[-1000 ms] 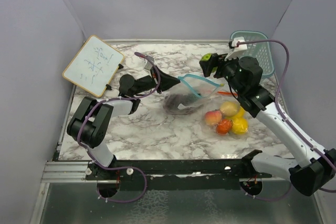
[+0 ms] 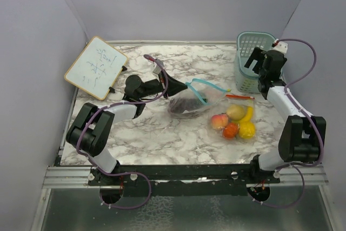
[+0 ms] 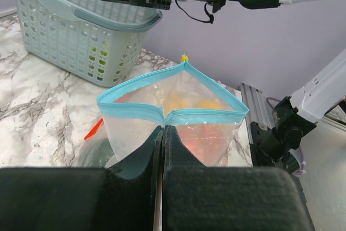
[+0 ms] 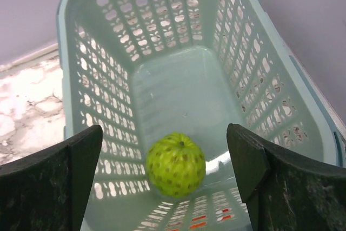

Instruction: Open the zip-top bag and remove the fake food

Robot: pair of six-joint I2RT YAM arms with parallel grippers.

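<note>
The zip top bag (image 2: 189,104) with its blue zipper (image 3: 205,116) stands in mid-table, its mouth spread. My left gripper (image 2: 181,85) is shut at the zipper edge, with the bag film at its fingertips (image 3: 164,133). My right gripper (image 2: 262,60) is open over the basket (image 2: 243,79); in the right wrist view a green fake fruit (image 4: 175,166) lies on the basket floor between and beyond its fingers. A peach (image 2: 219,121), a potato-like food (image 2: 235,112), a tomato (image 2: 230,131), a lemon (image 2: 247,130) and a banana (image 2: 247,114) lie right of the bag.
A small whiteboard (image 2: 95,67) lies at the back left. An orange stick-shaped item (image 2: 239,97) lies in front of the basket. The near left and back middle of the table are clear.
The right arm has swung from above the bag to over the basket; the green fruit it held is now in the basket, and the gripper is open. The left gripper has barely moved.
</note>
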